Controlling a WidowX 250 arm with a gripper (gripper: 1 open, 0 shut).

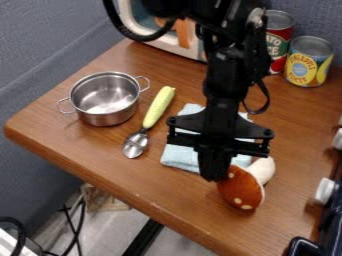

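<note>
My black gripper (217, 158) hangs low over a folded light-blue cloth (185, 158), hiding most of it, just above and left of a toy mushroom (243, 188) with a brown cap and white stem. Whether its fingers are open or shut is not clear. A spoon with a yellow handle (158, 106) lies left of the cloth, and a steel pot (104, 98) stands farther left.
A tomato sauce can (277, 50) and a yellow-labelled can (307, 66) stand at the back right. A toy microwave (140, 25) is behind. Black objects with white knobs line the right edge. The table's front left is clear.
</note>
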